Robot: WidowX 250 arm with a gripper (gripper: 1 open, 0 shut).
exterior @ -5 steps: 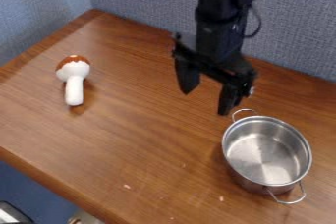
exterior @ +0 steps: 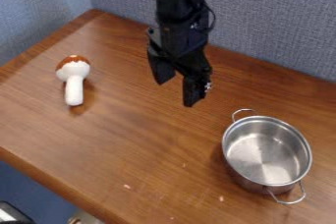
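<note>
The black robot arm reaches down from the top centre, its gripper (exterior: 179, 86) hanging over the middle of the wooden table. Whether its fingers are apart or closed is hard to make out against the dark body. A toy mushroom (exterior: 74, 77) with a red-brown cap and white stem lies at the left. A steel pot (exterior: 266, 153) with two wire handles stands at the lower right.
The wooden table (exterior: 144, 159) is bare across its middle and front. A grey wall (exterior: 276, 27) runs along the back. A dark object at the lower-left corner is only partly visible.
The arm and gripper have moved left, away from above the pot's side toward the table's centre. The mushroom and pot stay where they were.
</note>
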